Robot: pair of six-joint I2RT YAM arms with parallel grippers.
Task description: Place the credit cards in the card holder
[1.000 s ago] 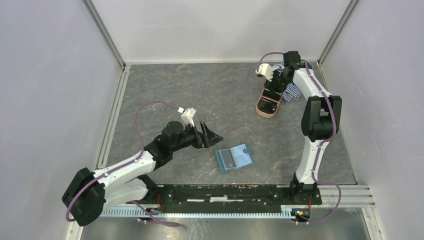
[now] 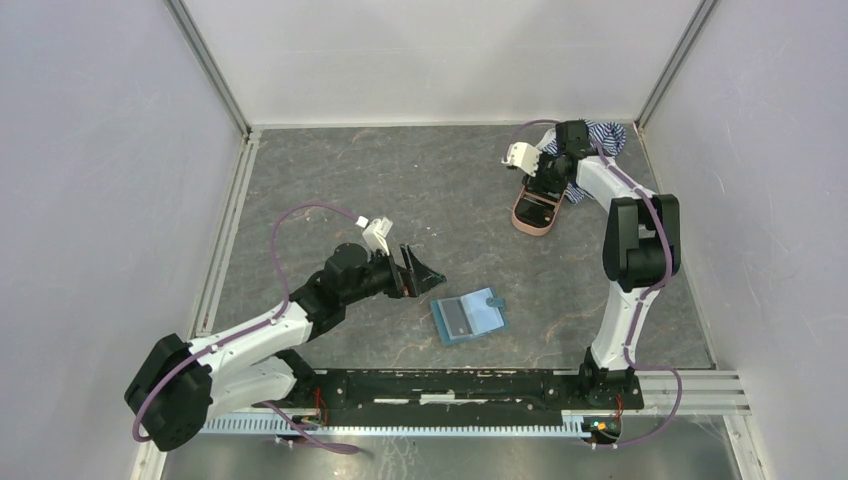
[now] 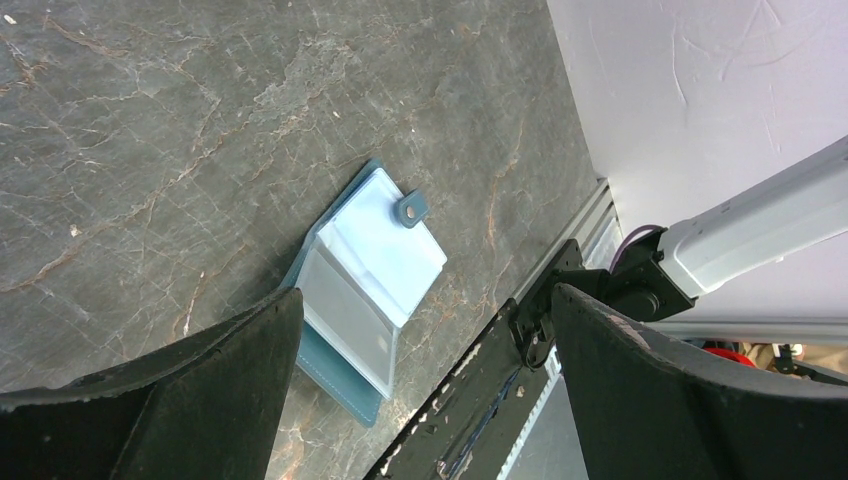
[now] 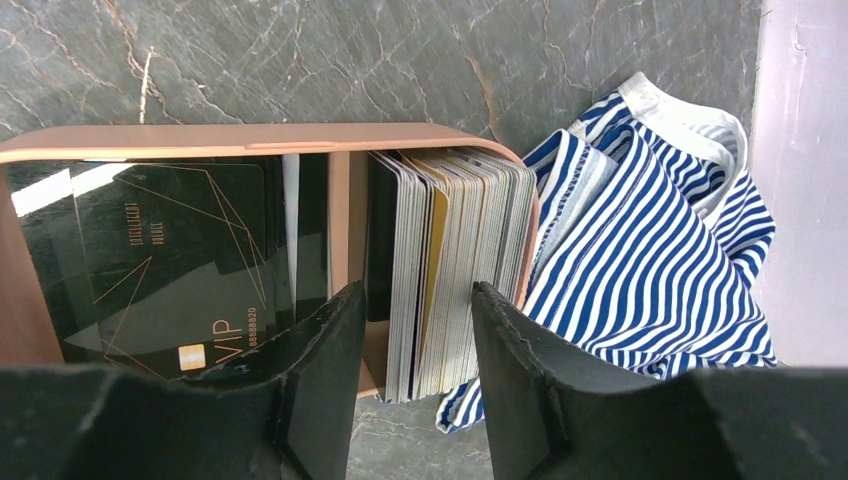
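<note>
The card holder, blue-edged with clear pockets, lies open and flat near the table's front edge. Left of it in the top view, my left gripper stands open with nothing between its fingers. At the back right is a pinkish box with two compartments. Upright cards fill its back one, while a dark card lies face up in the front. My right gripper is part open over the upright cards, one fingertip at each side of them in the wrist view; whether it touches them I cannot tell.
A blue-and-white striped cloth lies bunched right against the box. Beyond it rises the right wall. The left and middle of the grey table are clear.
My right gripper has moved a little left and toward the front of the table, over the box's far part. The left arm, the box and the card holder have not moved.
</note>
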